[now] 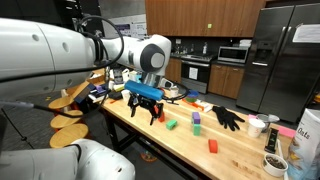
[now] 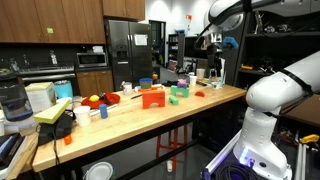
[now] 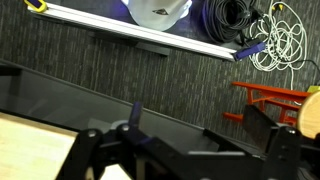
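Observation:
My gripper (image 1: 143, 115) points downward at the near left of the long wooden table in the first exterior view. In the wrist view its two dark fingertips (image 3: 135, 112) are spread wide, with only dark floor between them. On the table, right of the gripper, lie a green block (image 1: 171, 125), a taller green and purple block (image 1: 197, 122) and a red block (image 1: 213, 146). The second exterior view shows the gripper (image 2: 210, 72) high at the table's far right end, apart from every object.
A black glove (image 1: 228, 117), a white container (image 1: 257, 127) and a bowl (image 1: 274, 165) stand farther right. Orange stools (image 1: 68, 133) line the left side. The wrist view shows a table edge (image 3: 50, 150) at lower left and coiled cables (image 3: 228, 18) on the floor.

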